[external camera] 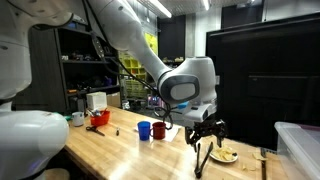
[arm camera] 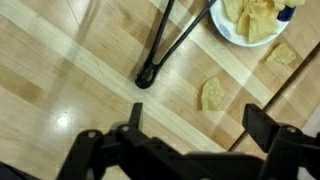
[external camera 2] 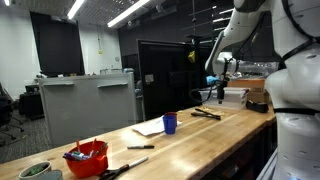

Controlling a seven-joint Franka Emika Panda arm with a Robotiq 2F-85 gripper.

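In the wrist view my gripper stands open above the wooden table, its two dark fingers wide apart with nothing between them. A single chip point(arm camera: 212, 94) lies on the table in that gap as seen from above, below the fingers. Another chip point(arm camera: 281, 54) rests beside a white bowl point(arm camera: 240, 41) of chips at the top right. Black tongs point(arm camera: 148, 72) lie on the wood to the left of the loose chip. From the first exterior view, the gripper point(external camera: 207, 134) hangs over the table close to the tongs point(external camera: 204, 160) and the bowl point(external camera: 223, 155).
A blue cup point(external camera: 144, 130) and a dark red mug point(external camera: 159, 130) stand farther left. Beyond them is a red basket point(external camera: 98, 118) of utensils. A thin dark stick point(external camera: 264, 164) lies right of the bowl, near a clear plastic bin point(external camera: 298, 150). The near table is mostly bare.
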